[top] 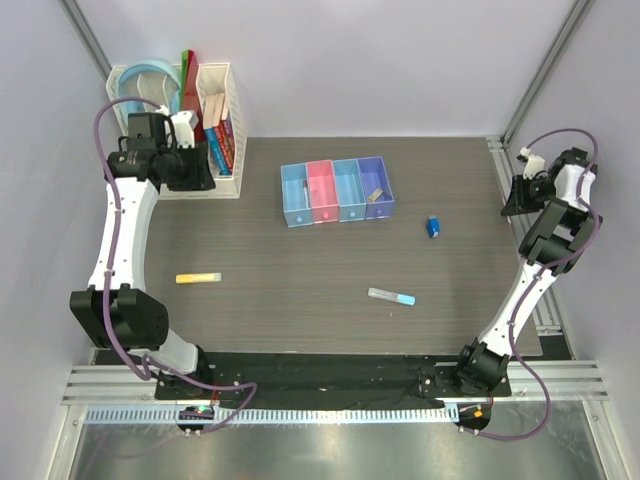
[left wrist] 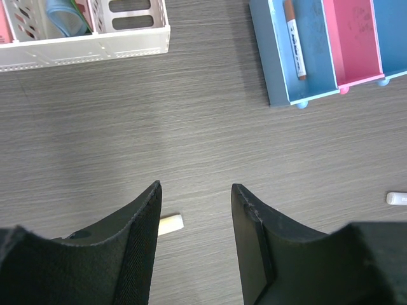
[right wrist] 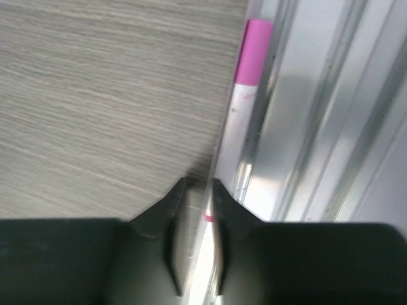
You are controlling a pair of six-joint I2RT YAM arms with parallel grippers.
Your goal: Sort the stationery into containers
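Note:
A four-compartment organiser (top: 323,195) in blue, pink and purple holds a pen (left wrist: 294,47) in its left compartment. On the table lie a yellow stick (top: 198,278), a light-blue-capped item (top: 391,296) and a blue object (top: 432,226). My left gripper hangs open and empty over the left of the table. My right gripper is low at the right table edge, over a white-and-pink marker (right wrist: 251,54) lying along the metal rail; its fingertips are blurred, and whether they grip the marker I cannot tell.
A white rack (top: 227,185) with books and blue items stands at the back left. Metal rails and a wall bound the right side. The middle and front of the table (top: 300,310) have free room.

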